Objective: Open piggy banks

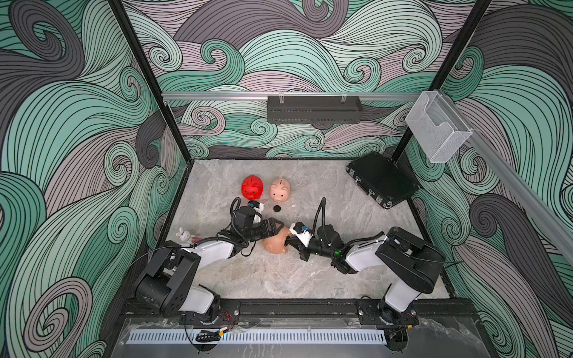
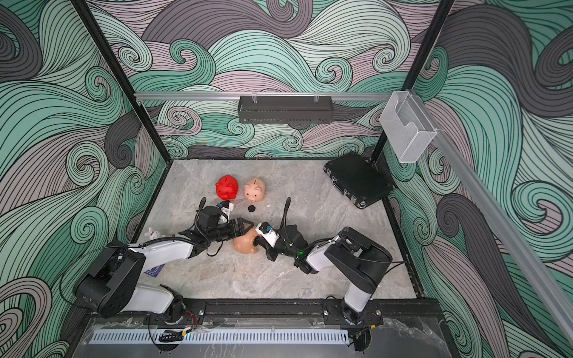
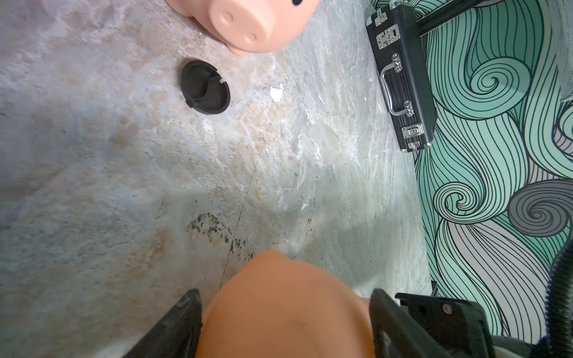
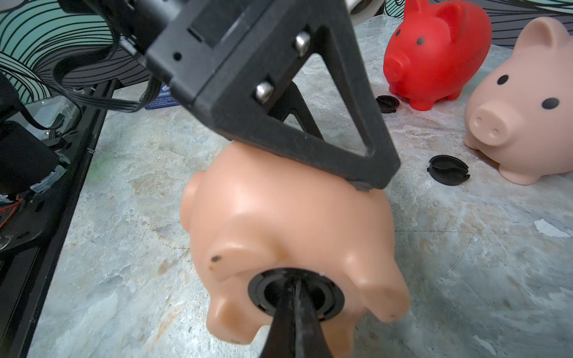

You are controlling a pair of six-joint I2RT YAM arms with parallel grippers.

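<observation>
A tan-orange piggy bank (image 4: pixel 286 203) lies tipped on its side, its legs and belly facing my right arm. My left gripper is open wide, its fingers standing on both sides of the pig's body and seeming to touch it. A black round plug (image 4: pixel 259 292) sits in the belly. My right gripper is shut with its tips at the plug's middle; whether they pinch the plug's thin ridge cannot be seen. Farther back stand a red piggy bank (image 1: pixel 252 187) and a pale pink piggy bank (image 1: pixel 280 189), both upright.
One loose black plug (image 4: pixel 448 170) lies before the pink pig, and another black plug (image 4: pixel 387 103) by the red one. A black case (image 1: pixel 382 179) sits back right. A small white rabbit figure (image 1: pixel 184 235) is at the left edge. Centre right is clear.
</observation>
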